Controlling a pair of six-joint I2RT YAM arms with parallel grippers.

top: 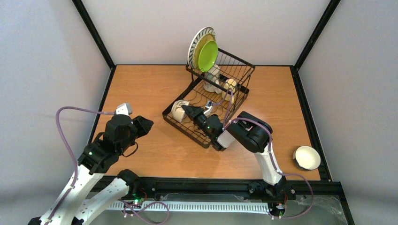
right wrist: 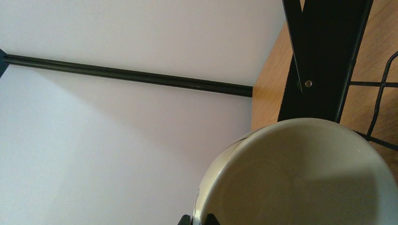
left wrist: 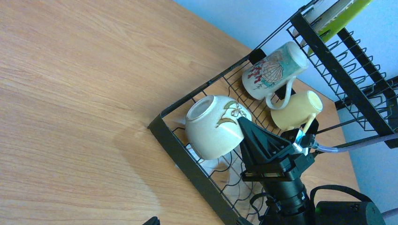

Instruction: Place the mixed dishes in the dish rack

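Observation:
A black two-tier dish rack (top: 171,119) stands at the middle. My right gripper (top: 185,108) is shut on the rim of a cream patterned bowl, which is on its side at the lower tier's left end; the right wrist view shows its inside (right wrist: 295,178). Further back in that tier are a seashell mug (left wrist: 270,70) and a yellow mug (left wrist: 293,105). Upper-tier plates include a green one (top: 208,56). My left gripper (top: 145,124) is left of the rack; its fingers are barely in view in its wrist view.
A white bowl (top: 307,157) sits at the table's front right corner. The wood tabletop (top: 136,84) is clear at the back left and right of the rack. Walls enclose the table at back and sides.

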